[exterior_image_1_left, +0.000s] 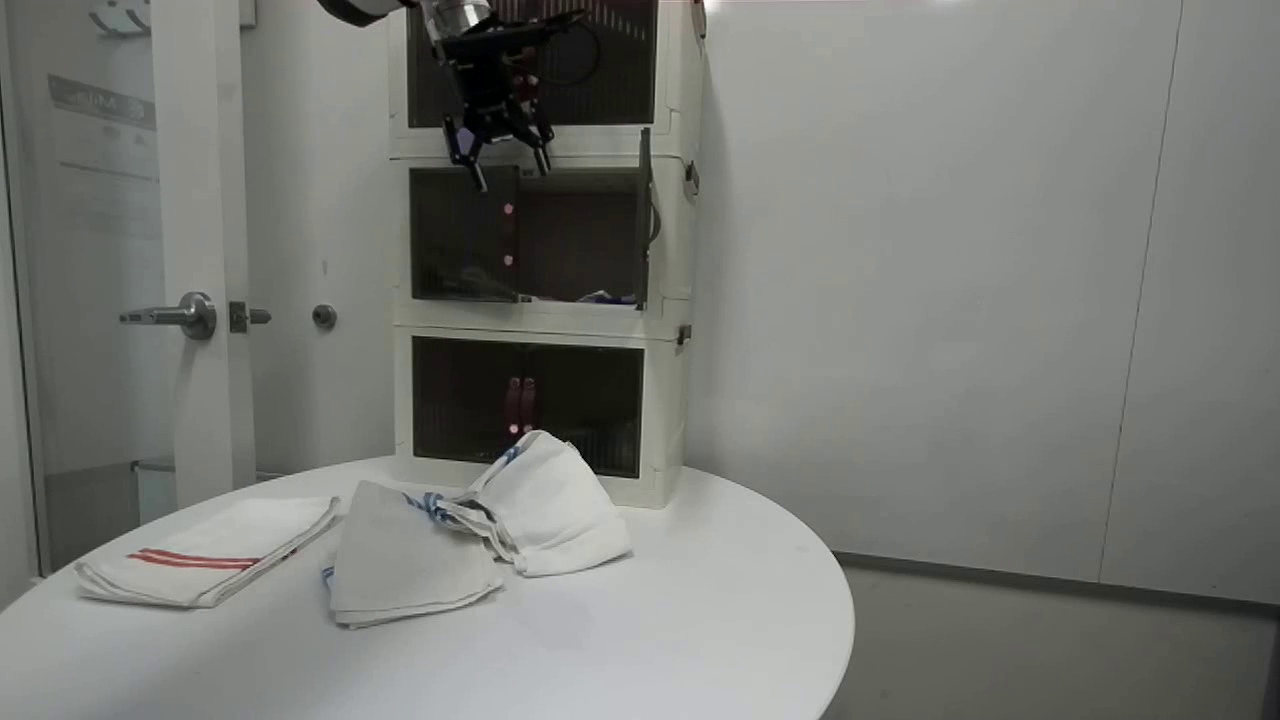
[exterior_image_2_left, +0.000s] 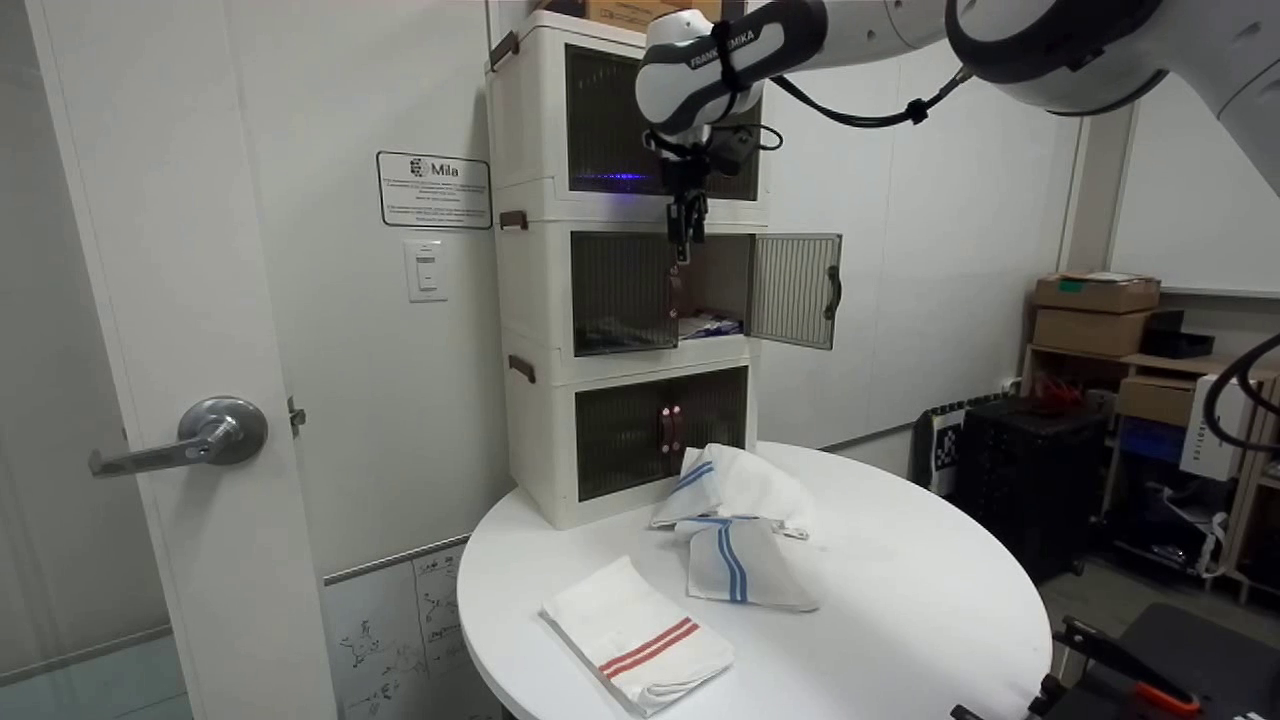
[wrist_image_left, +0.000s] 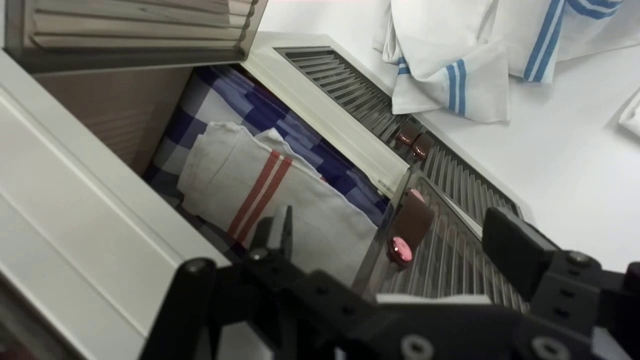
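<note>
My gripper (exterior_image_1_left: 513, 172) hangs in front of the cabinet's middle compartment, fingers apart and nothing between them. The compartment's right door (exterior_image_2_left: 794, 292) stands wide open; its left door (exterior_image_1_left: 464, 233) covers the other half. Inside, the wrist view shows a folded white cloth with red stripes (wrist_image_left: 312, 204) on top of a blue checked cloth (wrist_image_left: 264, 114). On the table lie another red-striped cloth (exterior_image_2_left: 636, 636), flat and folded, and white cloths with blue stripes, one folded (exterior_image_1_left: 414, 558) and one bunched (exterior_image_1_left: 558, 504) against the lower compartment.
The cabinet's top compartment (exterior_image_2_left: 606, 120) and lower compartment (exterior_image_1_left: 582, 408) are shut. Free room shows on the right and front of the round white table (exterior_image_1_left: 720, 600). A room door with a lever handle (exterior_image_1_left: 180, 316) stands at the left.
</note>
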